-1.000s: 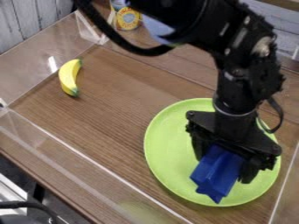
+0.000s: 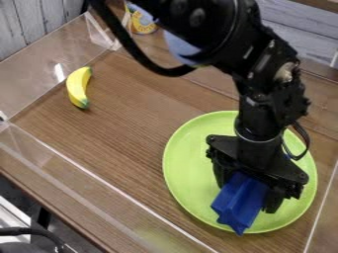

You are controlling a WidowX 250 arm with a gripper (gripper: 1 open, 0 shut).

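Observation:
A blue block point(image 2: 236, 207) rests tilted on the green plate point(image 2: 189, 171) at the lower right. My black gripper point(image 2: 247, 176) is down over the plate, right on top of the block, its fingers around the block's upper part; whether they are closed on it is hard to make out, as the gripper's body hides that end of the block.
A yellow banana point(image 2: 78, 86) lies on the wooden table point(image 2: 119, 128) at the left, near the clear side wall. The middle-left of the table is bare. Other items at the back are mostly hidden behind the arm.
The gripper has shifted slightly to the left and its pose over the block has changed a little. The blue block has moved slightly with it.

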